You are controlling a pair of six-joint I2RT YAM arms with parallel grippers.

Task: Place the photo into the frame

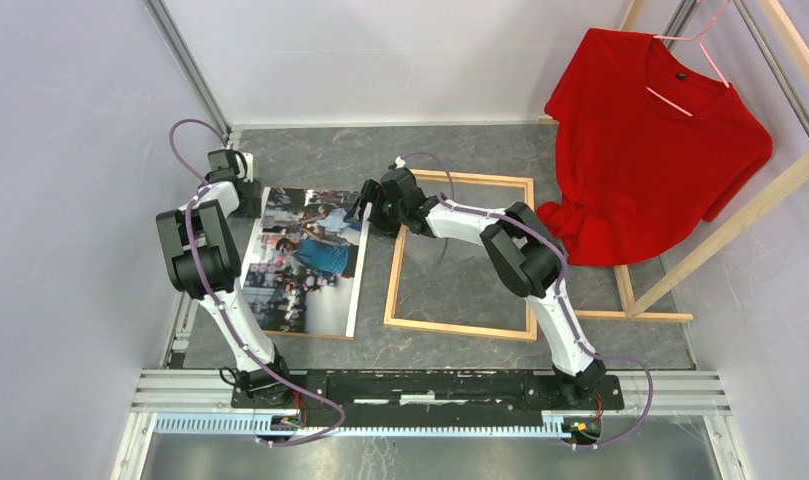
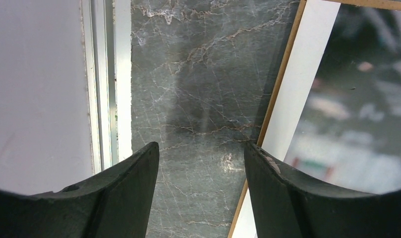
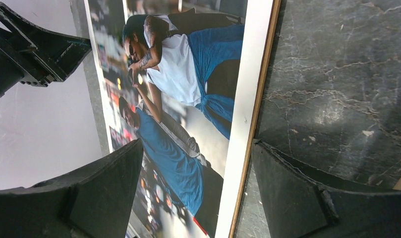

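Observation:
The photo (image 1: 320, 258), a street scene with white borders on a thin brown-edged board, lies on the grey floor at the left. Right of it is the empty wooden frame (image 1: 460, 329), lying flat. My left gripper is apart-fingered by the photo's left edge; its right fingertip meets that edge, and only bare floor shows between the fingers. Over the photo's right border, my right gripper stands open. Its left finger (image 3: 114, 183) is above the picture, the other beside the board's right edge. Neither gripper clasps the photo.
A red shirt (image 1: 650, 150) hangs on a wooden rack (image 1: 730, 225) at the right. The wall's metal strip (image 2: 123, 79) runs left of my left gripper. A narrow floor strip (image 1: 378, 270) separates photo and frame; my right arm crosses above the frame.

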